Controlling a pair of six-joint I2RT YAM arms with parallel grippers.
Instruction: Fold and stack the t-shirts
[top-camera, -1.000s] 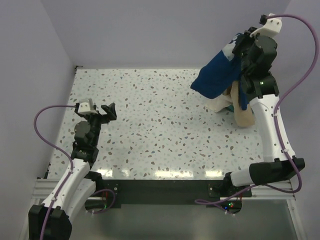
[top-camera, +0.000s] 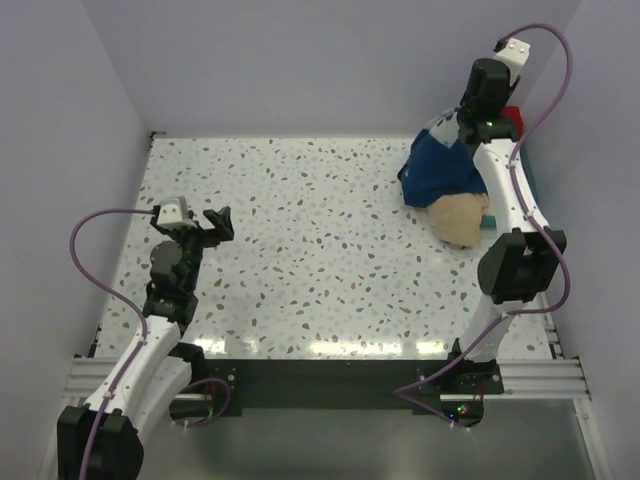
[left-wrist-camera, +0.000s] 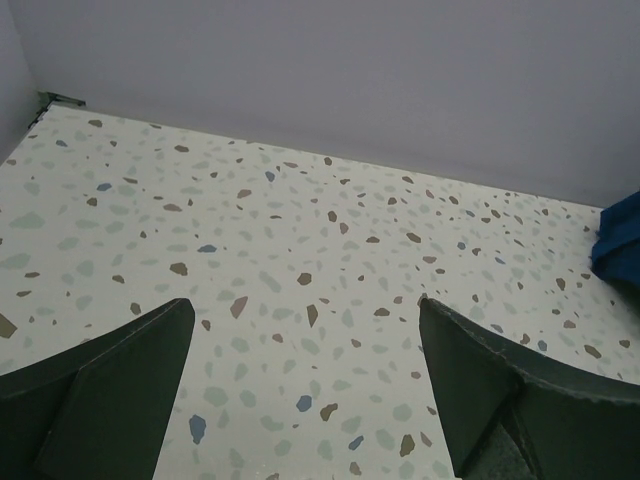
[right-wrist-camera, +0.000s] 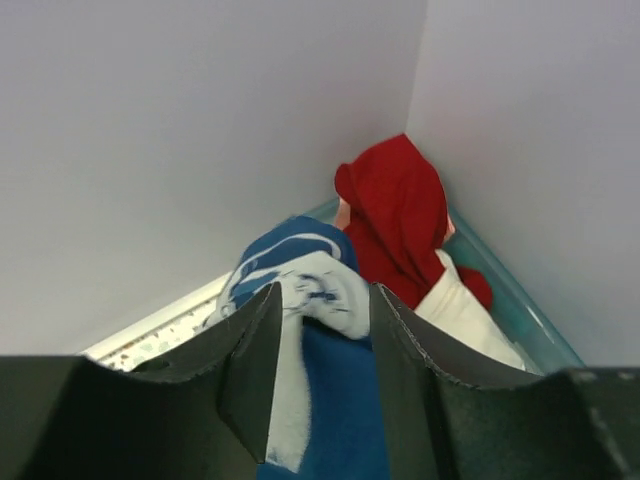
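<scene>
At the back right of the table, a blue and white shirt (top-camera: 440, 170) lies over a beige shirt (top-camera: 458, 218). In the right wrist view, its striped fabric (right-wrist-camera: 295, 280) is just beyond the fingers of my right gripper, which are parted; whether they still touch cloth is unclear. A red shirt (right-wrist-camera: 395, 215) and white cloth (right-wrist-camera: 460, 325) lie behind it. My left gripper is open above bare table at the left, with the blue cloth at the far right of its view.
A teal bin (right-wrist-camera: 510, 305) sits in the right corner beneath the shirts. The middle and left of the table (top-camera: 300, 250) are clear. Grey walls border the back and sides.
The blue shirt, earlier raised from my right gripper, now lies lower on the pile. My right arm has moved back from the right side. The left arm is still.
</scene>
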